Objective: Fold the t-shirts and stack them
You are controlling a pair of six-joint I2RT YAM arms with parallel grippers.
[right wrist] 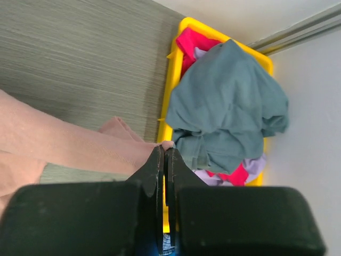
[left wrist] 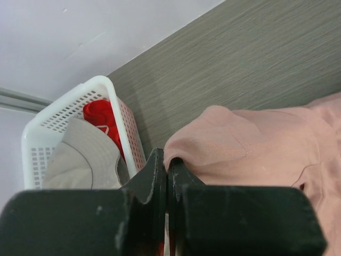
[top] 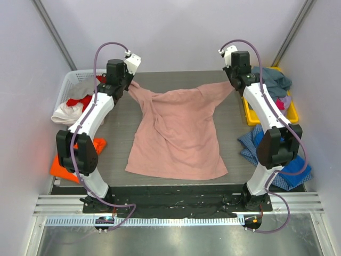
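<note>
A pink t-shirt lies spread over the middle of the table in the top view, its hem towards the front edge and its body slightly creased. Its left sleeve runs up to my left gripper, which is shut on the cloth. At the other side, the right sleeve is drawn out to my right gripper, shut on its end. Both grippers stand at the shirt's far corners, the sleeves stretched between them.
A white basket of clothes stands at the left, a yellow bin at the right. Folded orange cloth lies front left; blue cloths lie front right. Bare table shows behind the shirt.
</note>
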